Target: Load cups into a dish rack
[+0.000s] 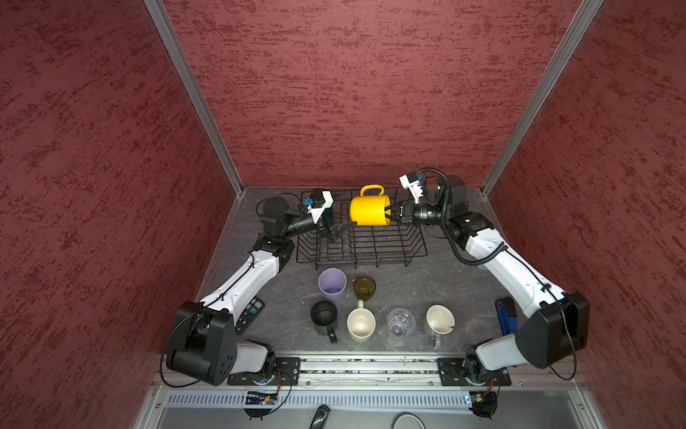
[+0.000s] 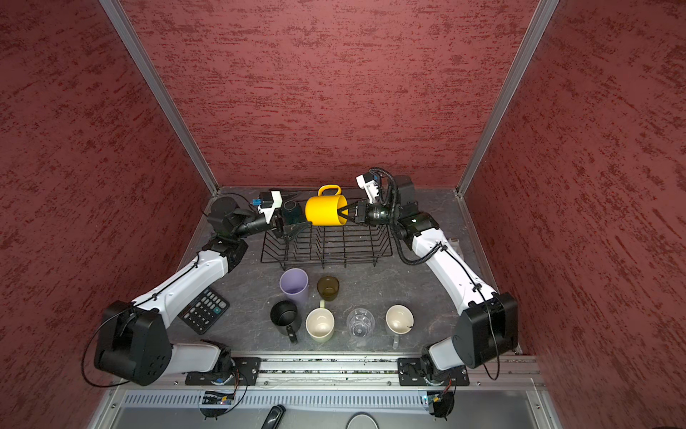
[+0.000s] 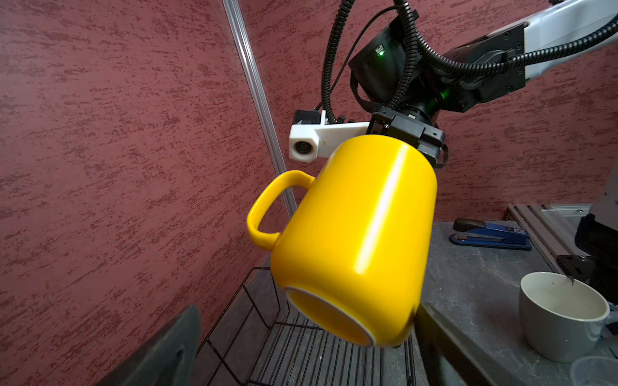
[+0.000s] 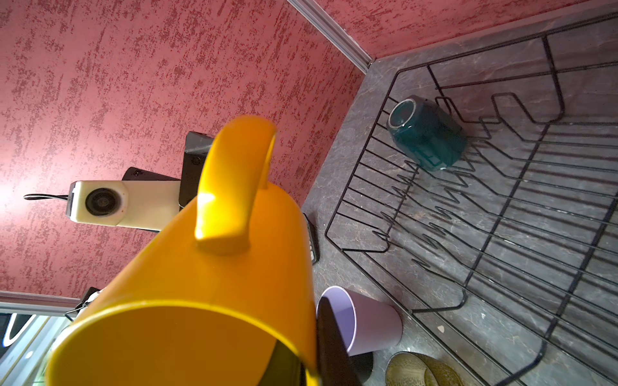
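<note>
The yellow mug (image 1: 369, 211) is held on its side above the black wire dish rack (image 4: 430, 64). Its base faces left and its handle points to the back. My right gripper (image 1: 390, 212) is shut on the rim at the mug's open end; one finger (image 4: 332, 344) shows against the outer wall. From the left, my left gripper (image 1: 344, 227) stands open close to the mug's base. In the left wrist view the base lies between its spread fingers, near the right-hand finger (image 3: 454, 347); contact cannot be told. An upturned teal cup (image 4: 428, 132) sits in the rack's left rear.
In front of the rack stand a purple cup (image 1: 332, 283), a brown cup (image 1: 364, 288), a black mug (image 1: 323, 315), a cream mug (image 1: 361, 325), a clear glass (image 1: 401, 323) and a white mug (image 1: 439, 319). A calculator (image 2: 204, 309) and stapler (image 3: 492, 236) lie at the sides.
</note>
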